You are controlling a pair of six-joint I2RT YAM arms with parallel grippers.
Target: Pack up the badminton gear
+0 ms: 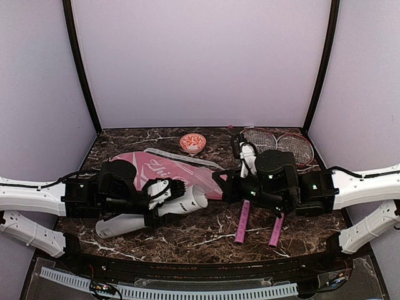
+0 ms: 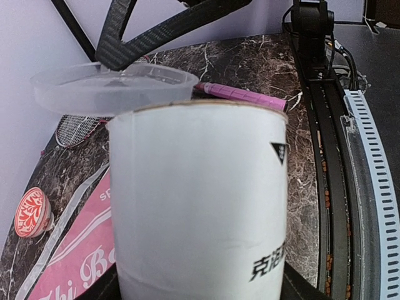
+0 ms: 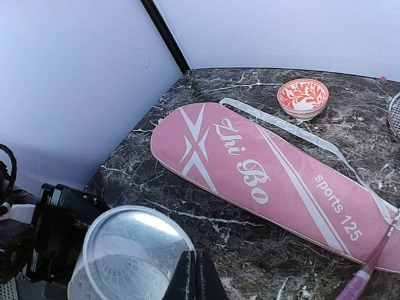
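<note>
A white shuttlecock tube lies tilted across the front left in the top view. My left gripper is shut around it near its raised end; the tube fills the left wrist view. Beside that end, a clear plastic lid is off the tube, its rim pinched in my right gripper, which is shut. The pink racket bag lies flat behind, partly covered by the arms in the top view. At the right rest two rackets, one with its head fully visible, the other racket partly covered.
A red-and-white patterned bowl stands at the back centre. Pink racket handles point toward the front edge. Bare marble table lies in front of the arms; walls bound the sides and back.
</note>
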